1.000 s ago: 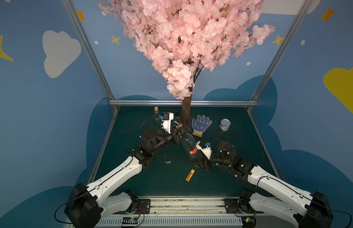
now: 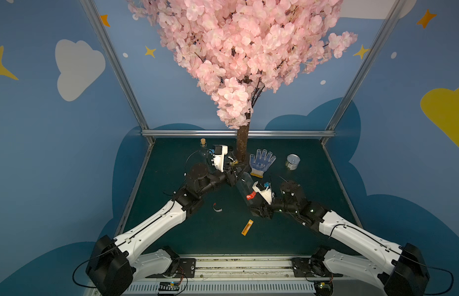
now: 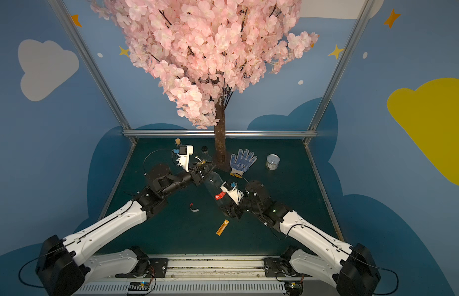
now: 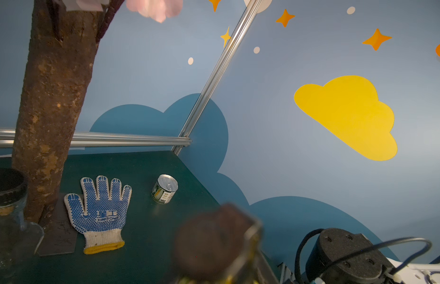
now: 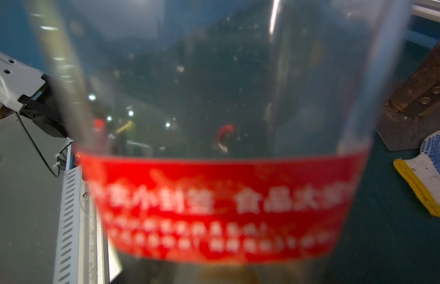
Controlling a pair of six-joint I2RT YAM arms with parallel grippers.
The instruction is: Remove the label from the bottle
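Observation:
A clear glass bottle (image 2: pixel 244 183) is held tilted above the table between my two arms. Around its lower part runs a red label (image 2: pixel 251 195) with white print, which fills the lower middle of the right wrist view as a whole band (image 5: pixel 220 208) on the glass. My left gripper (image 2: pixel 236 173) is shut on the bottle's upper end. Toward its base, my right gripper (image 2: pixel 260 211) is shut on the same bottle. A blurred brown round end (image 4: pixel 205 241), close to the lens in the left wrist view, seems to be the bottle's top. The right fingertips are hidden by the bottle.
On the table lie a curled red-and-white strip (image 2: pixel 217 207) and an orange packet (image 2: pixel 247 227). Toward the back are a glove (image 2: pixel 262 161), a can (image 2: pixel 292 161), a tree trunk (image 2: pixel 242 143) and a corked bottle (image 2: pixel 203 144). The front right is clear.
Both arms have shifted slightly, my left gripper a touch lower and toward the right arm. The bottle stays between them, its label still around it.

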